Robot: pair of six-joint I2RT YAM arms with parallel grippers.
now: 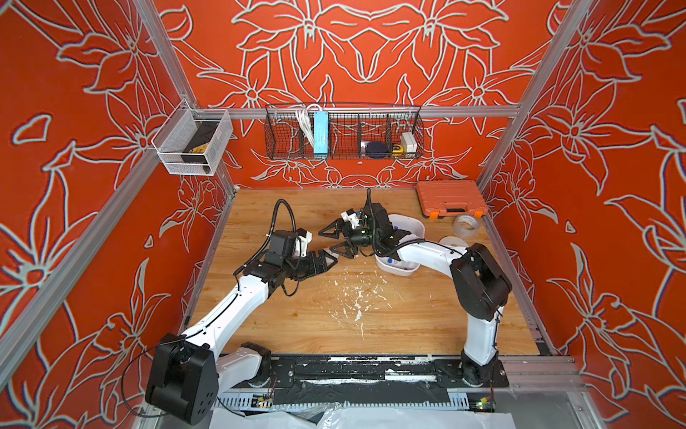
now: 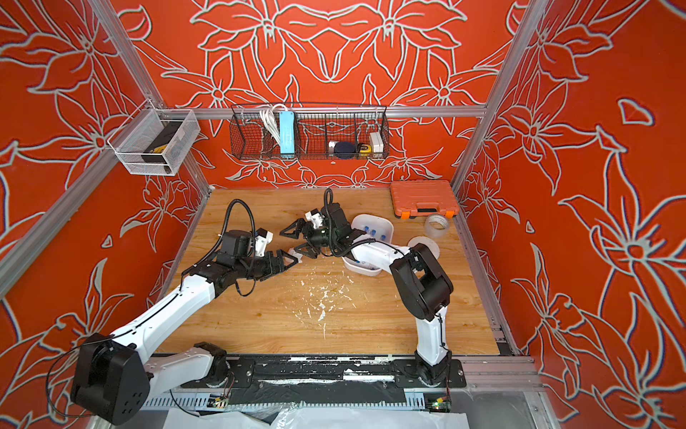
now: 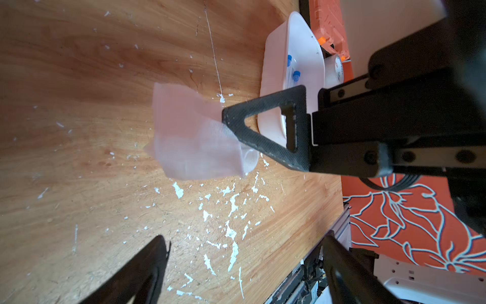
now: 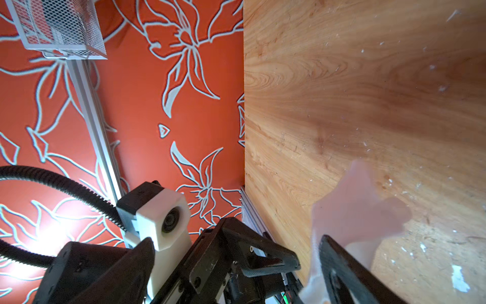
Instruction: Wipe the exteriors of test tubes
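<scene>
A pale pinkish-white cloth shows crumpled in the left wrist view, against a fingertip of my right gripper. In the right wrist view the same cloth rises beside the lower right finger. My right gripper is open, its fingers spread wide. Close to it on the left, my left gripper is open too, its tips near the cloth; whether they touch it I cannot tell. Blue-capped test tubes lie in the white bin, partly hidden by the right arm. No tube shows in either gripper.
White flakes litter the table in front of the grippers. A clear tape roll and an orange case stand at the back right. The table's left and back areas are otherwise free.
</scene>
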